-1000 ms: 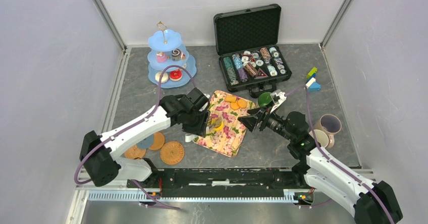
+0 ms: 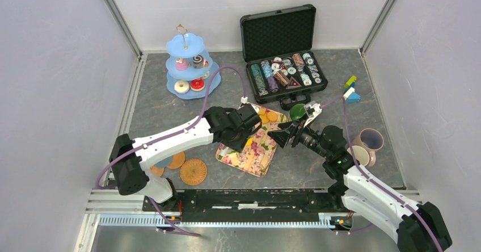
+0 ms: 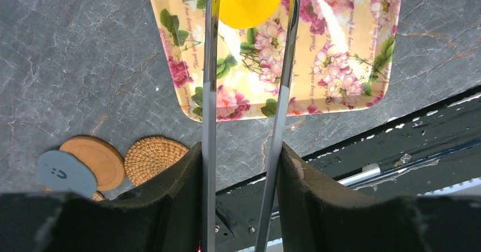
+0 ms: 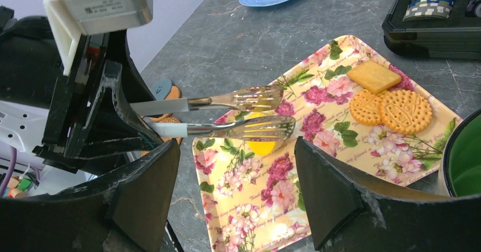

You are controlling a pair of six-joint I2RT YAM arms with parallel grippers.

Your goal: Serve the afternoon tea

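My left gripper [image 2: 246, 141] is shut on a pair of metal tongs [image 4: 249, 130] with grey handles. Their slotted tips hang over the flowered tray [image 3: 309, 93]. A round yellow piece [image 3: 250, 2] is on the tray, under and between the tong arms; whether the tips touch it, I cannot tell. Biscuits [image 4: 406, 112] rest at the tray's far end, two round and one rectangular [image 4: 374, 76]. By the tray's right side my right gripper [image 2: 280, 141] stands open, with nothing between its fingers.
A tiered blue stand [image 2: 187, 93] with sweets is at the back left. An open case [image 2: 283, 82] of chips lies behind the tray. A green-lined cup [image 4: 471, 161] stands close to the tray's right corner. Mugs [image 2: 370, 139] are at right, coasters [image 2: 193, 172] at front left.
The left arm has swung to the right across the tray, bringing the tongs further over it. The right arm appears unmoved.
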